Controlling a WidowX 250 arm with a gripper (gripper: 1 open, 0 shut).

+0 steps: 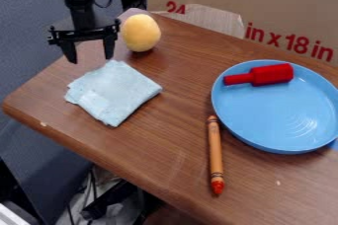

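My black gripper (pixel 83 45) hangs over the table's back-left edge, fingers pointing down and apart, nothing seen between them. Just right of it stands a yellow rounded object (pixel 141 34). A folded pale-blue cloth (pixel 113 93) lies on the wooden table in front of the gripper. On the right, a red cylindrical object with a narrower handle (pixel 264 74) rests on the back-left part of a blue plate (pixel 284 119). An orange crayon (pixel 215 153) lies left of the plate, its red tip toward the front.
A large cardboard box (pixel 240 7) stands along the back. The table (pixel 119 150) has bare wood at the front left and centre, between cloth, crayon and yellow object. Its left edge drops off to a dim floor area with cables.
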